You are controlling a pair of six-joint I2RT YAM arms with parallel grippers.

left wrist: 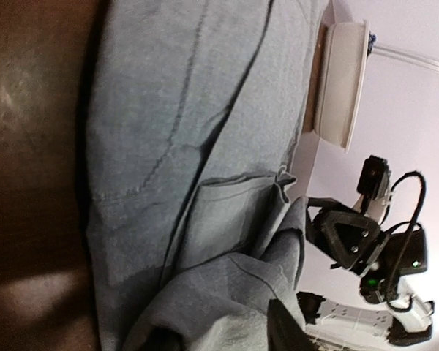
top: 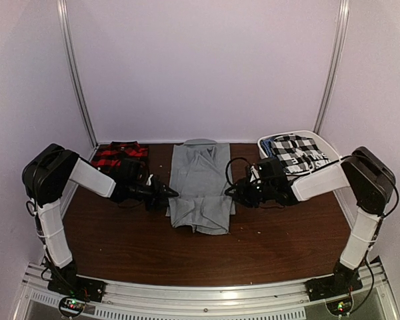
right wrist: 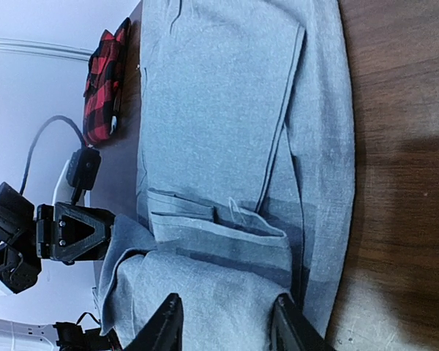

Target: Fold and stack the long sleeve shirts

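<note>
A grey long sleeve shirt (top: 200, 170) lies lengthwise in the middle of the table, its near end turned back into a fold (top: 201, 213). My left gripper (top: 175, 194) is at the left edge of this fold, and my right gripper (top: 230, 191) is at the right edge. In the left wrist view, the left fingers (left wrist: 282, 329) stand apart with loose grey cloth bunched around them. Spread fingers (right wrist: 168, 322) also show in the right wrist view, with the folded cloth against them. The fingertips' lower ends are cut off in both wrist views.
A folded red and black checked shirt (top: 117, 155) lies at the back left. In the back right corner, a white basket (top: 330, 150) holds a black and white checked shirt (top: 297, 153) and blue cloth. The front of the table is bare wood.
</note>
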